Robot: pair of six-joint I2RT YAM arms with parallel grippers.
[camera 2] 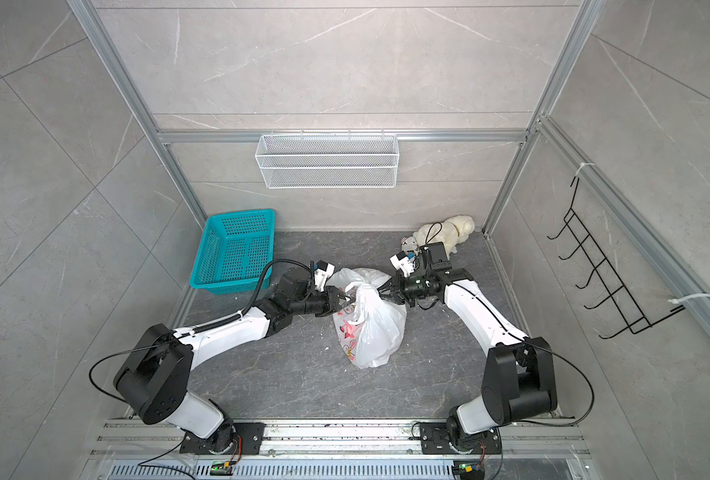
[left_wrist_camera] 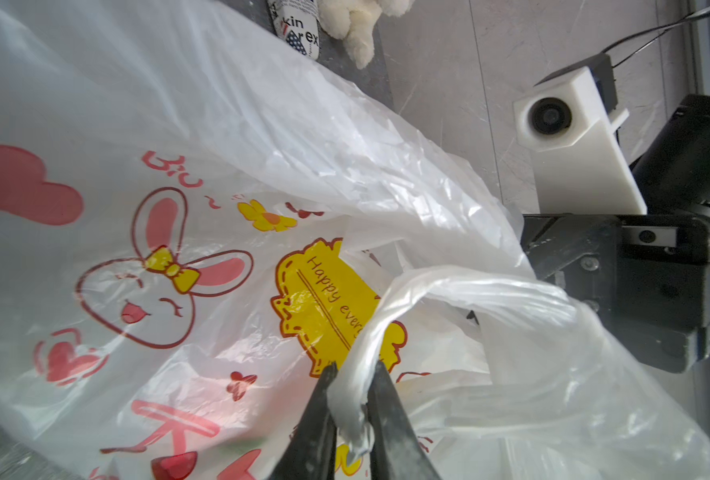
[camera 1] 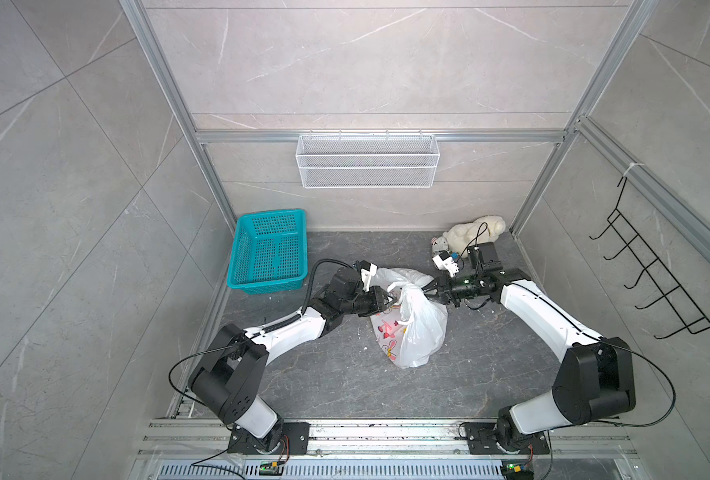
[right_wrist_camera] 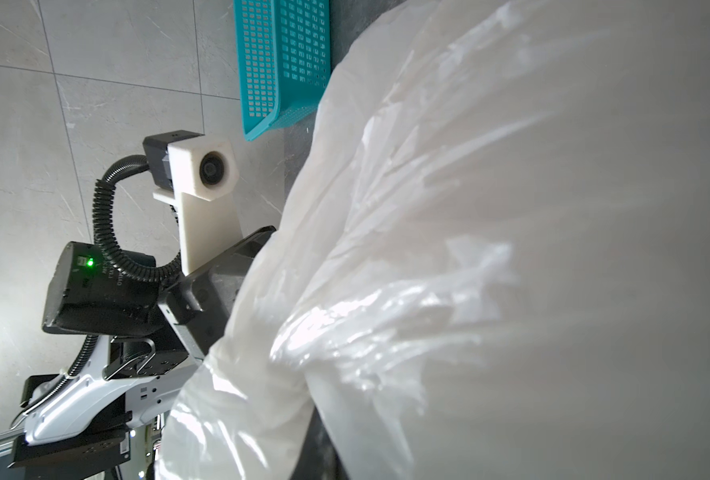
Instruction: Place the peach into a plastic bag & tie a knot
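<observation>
The white plastic bag (camera 1: 427, 332), printed with a rabbit and hearts, stands bunched on the table between both arms. My left gripper is shut on a looped strip of the bag (left_wrist_camera: 371, 336), which runs between its fingertips. From the right, my right gripper (camera 1: 428, 291) reaches into the gathered upper part of the bag. It is shut; one dark finger (right_wrist_camera: 316, 456) shows among the folds, and its tip is covered by film, so whether plastic is pinched there cannot be told. No peach is visible in any view.
An empty teal basket (camera 1: 268, 280) stands at the back left. A cream plush toy (camera 1: 479, 230) and a small printed item (left_wrist_camera: 297, 28) sit at the back right. The table (camera 1: 323, 376) in front of the bag is clear.
</observation>
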